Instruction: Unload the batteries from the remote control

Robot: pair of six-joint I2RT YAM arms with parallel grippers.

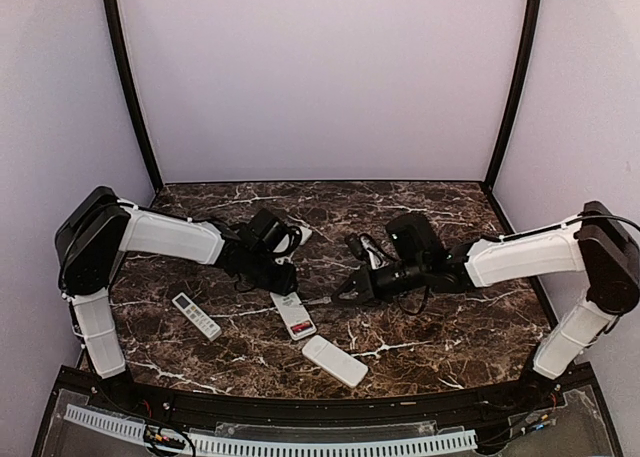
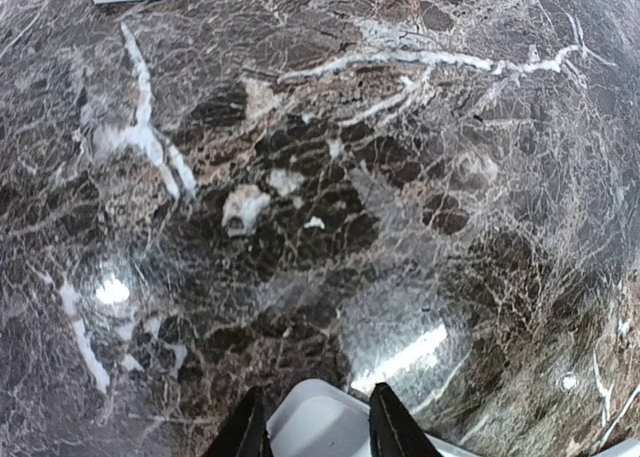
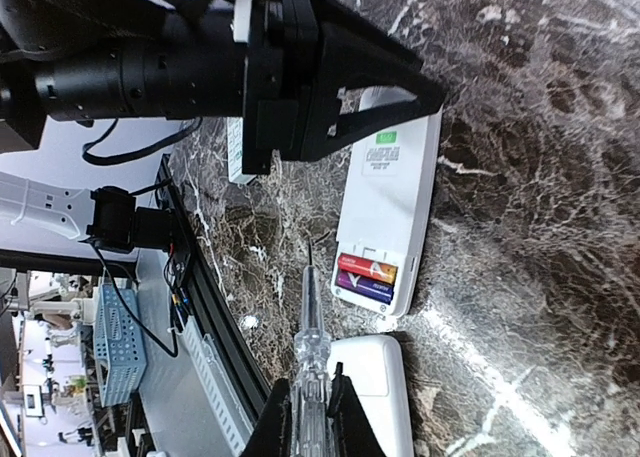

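The white remote (image 1: pixel 293 315) lies face down with its battery bay uncovered; a red battery (image 3: pixel 365 268) and a purple battery (image 3: pixel 364 287) sit in its lower end. My left gripper is shut on the remote's upper end, also seen from above in the top view. My right gripper is shut on a clear-handled screwdriver (image 3: pixel 311 327), whose thin tip points toward the remote, left of the battery end in the right wrist view. In the top view the screwdriver reaches left from the right gripper to beside the remote.
Another white remote (image 1: pixel 334 361) lies in front of the remote. Another remote (image 1: pixel 196 316) with buttons up lies at the left. The marble table (image 1: pixel 450 357) is clear at the right front and at the back.
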